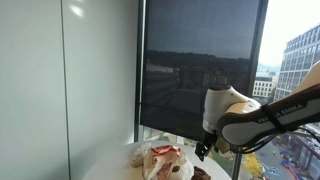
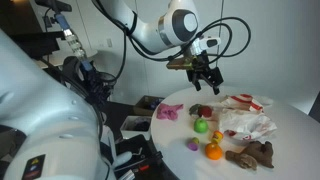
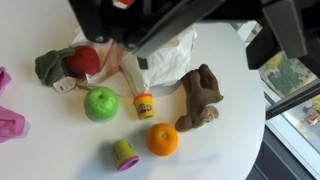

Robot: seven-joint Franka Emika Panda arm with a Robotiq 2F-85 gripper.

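Observation:
My gripper [image 2: 205, 75] hangs above the white round table with its fingers apart and nothing between them. Below it in the wrist view lie a green apple [image 3: 101, 104], a red fruit [image 3: 82, 62] beside a dark green item [image 3: 55, 66], and an orange [image 3: 162, 139]. A small yellow tub [image 3: 144, 106] stands by a white plastic bag [image 3: 165, 65] with red print. Nearer the orange is another yellow tub [image 3: 125, 154] with a purple end. A brown plush toy [image 3: 203, 95] lies on the right. Pink cloth-like material [image 3: 10, 122] shows at the left edge.
The white table [image 3: 220, 150] has clear room towards its curved front edge. Beyond it, a window with a dark blind [image 1: 195, 60] stands behind the arm. The bag [image 2: 245, 118] takes up much of the table's far side.

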